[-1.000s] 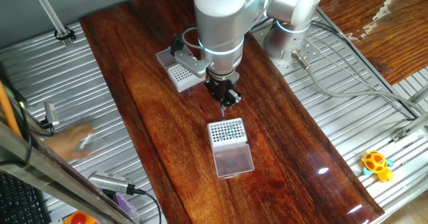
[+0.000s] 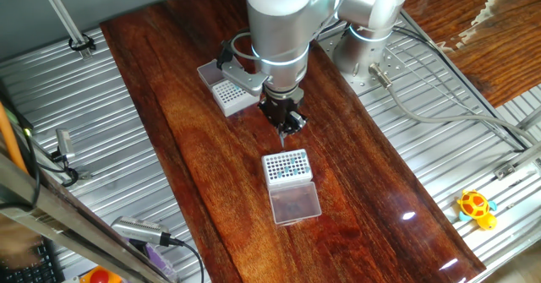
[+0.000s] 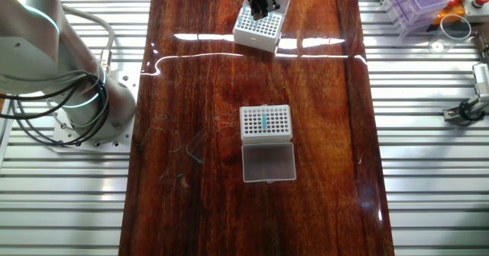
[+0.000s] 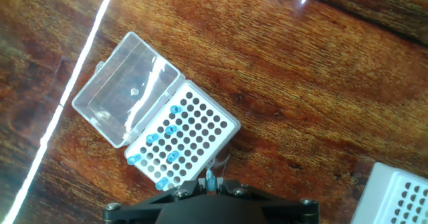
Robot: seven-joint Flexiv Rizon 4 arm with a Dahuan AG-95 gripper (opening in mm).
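Observation:
My gripper is shut on a small blue tip [image 4: 210,180], seen at the bottom of the wrist view. It hangs just beyond the edge of a white rack [image 4: 180,140] with rows of round holes, several of them filled by blue tips [image 4: 173,157]. In exterior view 1 the gripper [image 2: 282,131] hangs behind this rack [image 2: 287,166], apart from it. A second white rack [image 3: 265,123] bears a short blue row in its middle; its corner also enters the wrist view at lower right.
Clear hinged lids lie open on the table beside both racks, one [image 2: 295,204] at the front rack and another [image 3: 268,163] at the second. Bare wooden table [image 2: 363,207] surrounds them. A toy turtle [image 2: 475,205] and a purple rack [image 3: 416,4] are off the table.
A person's hand at the left of exterior view 1 has drawn back toward the lower left. The arm, gripper and racks show no clear movement.

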